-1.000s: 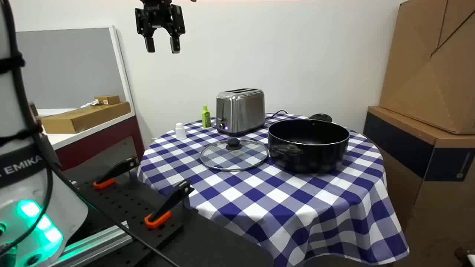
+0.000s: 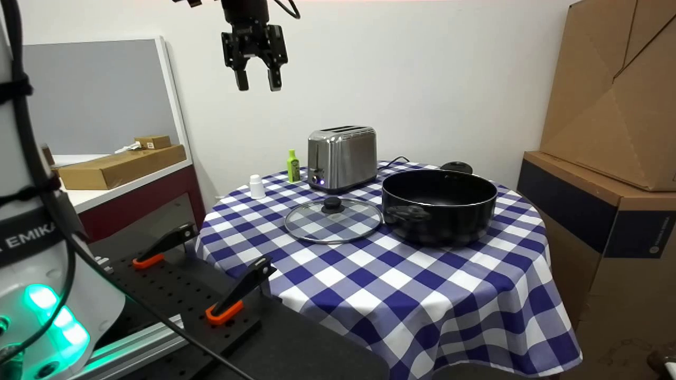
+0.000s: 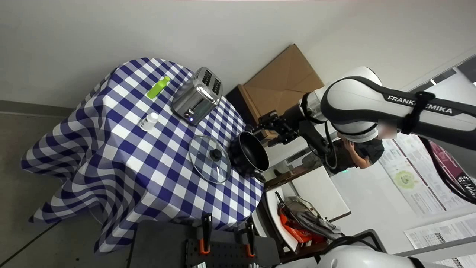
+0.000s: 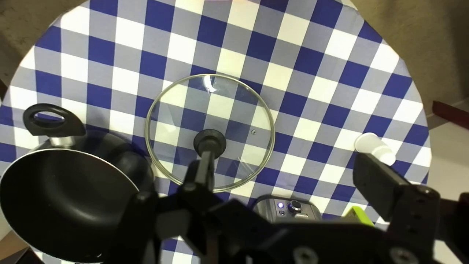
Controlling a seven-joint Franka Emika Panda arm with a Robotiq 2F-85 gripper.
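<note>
My gripper (image 2: pixel 258 88) hangs high above the table in exterior view 1, its two fingers apart and nothing between them. Below it, a round glass lid (image 2: pixel 304 221) with a black knob (image 2: pixel 332 203) lies flat on the checked cloth. Beside the lid stands a black pot (image 2: pixel 437 221), uncovered, with two handles; its inside looks empty in the wrist view. One finger (image 4: pixel 205 169) overlaps the lid's knob (image 4: pixel 210 141) in the wrist view, but the exterior view shows a wide gap between them. A silver toaster (image 2: pixel 342 158) stands behind the lid.
A white bottle (image 2: pixel 256 187) and a green bottle (image 2: pixel 293 167) stand left of the toaster. Two clamps (image 2: pixel 241 288) rise at the near table edge. Cardboard boxes (image 2: pixel 608 114) are stacked at the right. The cloth's front area (image 2: pixel 380 278) is clear.
The gripper has moved right and slightly down in exterior view 1, staying open. Lid, pot, toaster and bottles have kept their places.
</note>
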